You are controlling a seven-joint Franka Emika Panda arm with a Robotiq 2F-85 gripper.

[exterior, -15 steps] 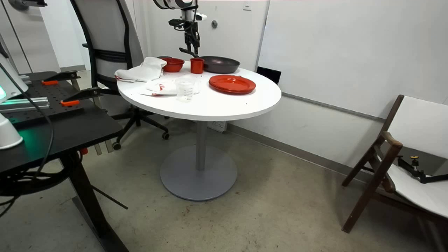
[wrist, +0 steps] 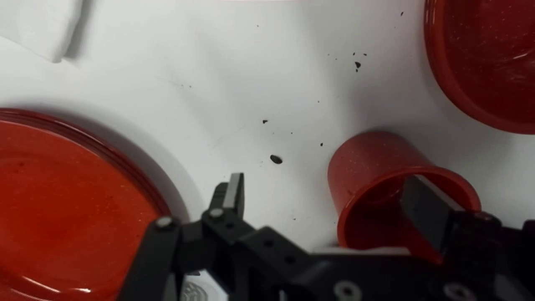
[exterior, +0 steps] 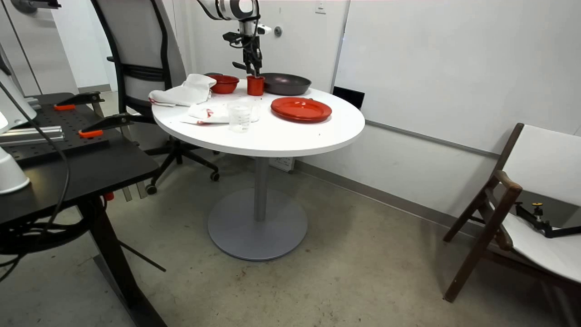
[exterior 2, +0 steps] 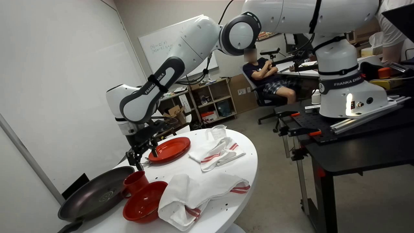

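Upright on the white table stands a red mug (wrist: 371, 155), seen in all three views. My gripper is open with a wide gap between its fingers. One finger (wrist: 426, 210) overlaps the mug's mouth in the wrist view; how deep it reaches inside cannot be told. The other finger (wrist: 234, 193) is outside the mug, on the side toward the stacked red plates (wrist: 60, 215). In exterior view 1 the gripper's tips meet the mug's rim from above. The mug's handle (exterior 2: 126, 193) shows in exterior view 2.
A red bowl (exterior 2: 145, 202) sits close beside the mug, and a dark frying pan (exterior 2: 93, 194) is behind it. White towels (exterior 2: 194, 198) and a clear measuring cup (exterior: 239, 117) occupy another side of the round table (exterior: 272, 139). Bare tabletop lies between plates and bowl.
In exterior view 1 my gripper has come down and slightly right, from above the mug to its rim. The mug and other tableware have not moved. The green glow at the arm's base is gone.
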